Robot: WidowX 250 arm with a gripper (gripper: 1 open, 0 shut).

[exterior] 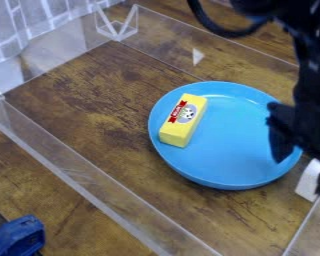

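A blue round plate (223, 160) lies on the wooden surface, with a small yellow box (182, 120) with a red-and-white label on its left part. My dark gripper (300, 135) is blurred at the right, over the plate's right side, its fingers open with nothing visible between them. A white object (310, 182) at the right edge is partly hidden behind it.
Clear plastic walls run along the upper left and diagonally across the lower left. A blue object (13, 238) sits at the bottom left corner. The wood (83, 100) left of the plate is clear.
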